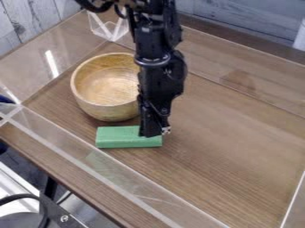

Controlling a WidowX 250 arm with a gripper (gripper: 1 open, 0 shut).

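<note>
The black robot arm reaches down from the top of the camera view, its gripper (155, 126) low at the right end of a green block (121, 138) lying flat on the wooden table (226, 160). The fingertips are just above or against the block's upper right; I cannot tell if they touch it. The gripper looks shut, with nothing visible between its fingers. A tan bowl (100, 82) stands behind the block to the left, partly behind the arm.
Clear acrylic edging runs along the table's left side. A small clear object (110, 25) sits at the back left. The right half of the table is free.
</note>
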